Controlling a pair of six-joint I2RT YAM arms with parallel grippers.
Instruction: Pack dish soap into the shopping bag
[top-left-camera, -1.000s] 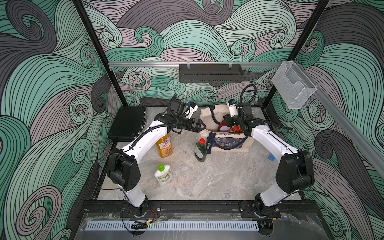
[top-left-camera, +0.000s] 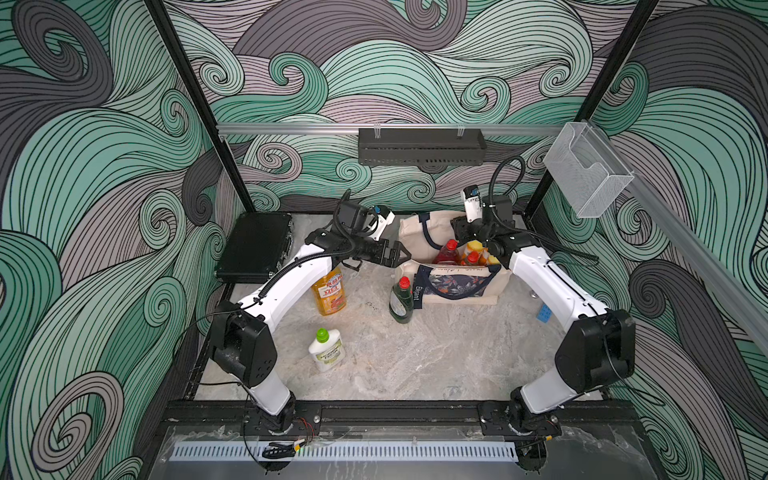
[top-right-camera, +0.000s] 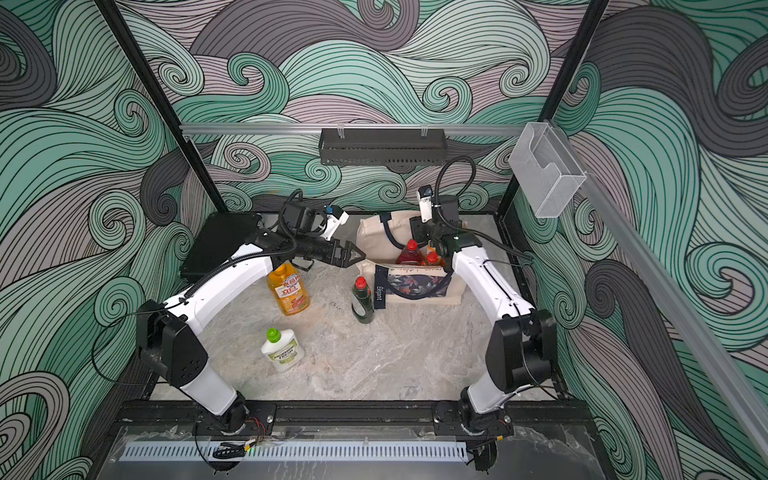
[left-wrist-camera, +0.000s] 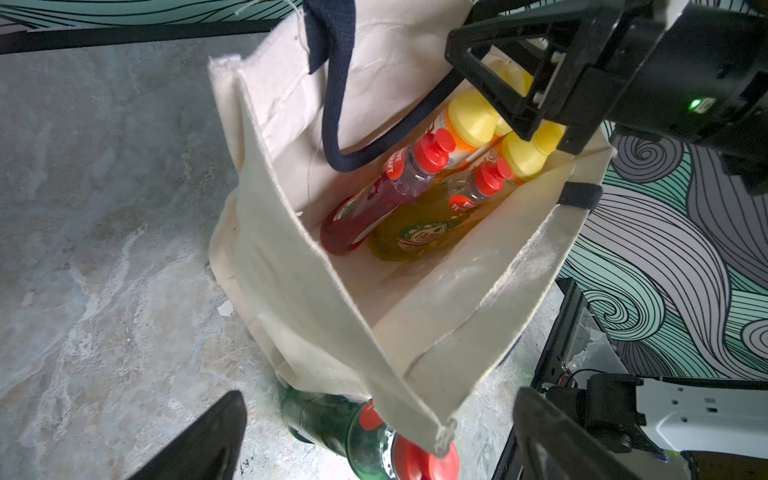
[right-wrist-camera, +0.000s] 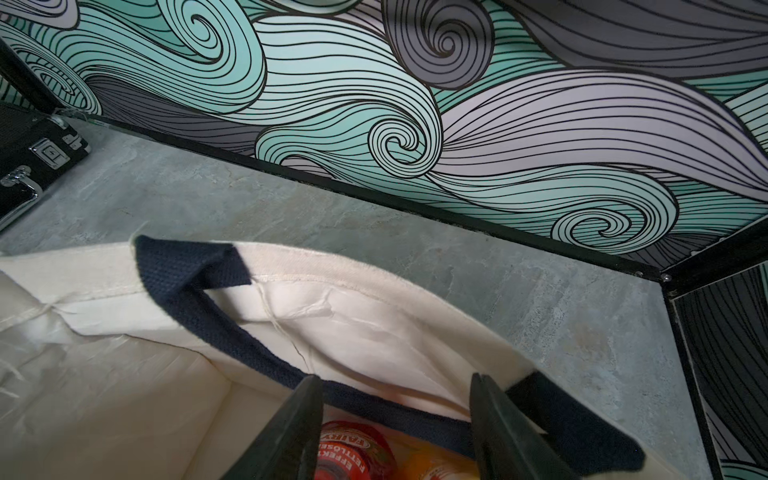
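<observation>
The cream shopping bag (top-left-camera: 452, 288) stands open at the back right, holding several soap bottles with red (left-wrist-camera: 434, 151) and yellow (left-wrist-camera: 472, 118) caps. A dark green bottle (top-left-camera: 402, 302) stands just outside its front left corner. An orange bottle (top-left-camera: 330, 294) and a white green-capped bottle (top-left-camera: 325, 349) stand on the left. My left gripper (top-left-camera: 397, 254) hangs open at the bag's left end, holding nothing. My right gripper is above the bag's right part, fingers apart with the bag's navy handle seen between them, over the bottles inside.
A black case (top-left-camera: 252, 248) lies at the back left. A grey mesh basket (top-left-camera: 584, 172) is mounted high on the right, and a dark shelf (top-left-camera: 420, 146) hangs on the back rail. The front middle of the table (top-left-camera: 416, 360) is clear.
My right gripper and arm have risen and shifted right, uncovering more of the bottles in the bag. The left arm and the bottles on the table have hardly moved.
</observation>
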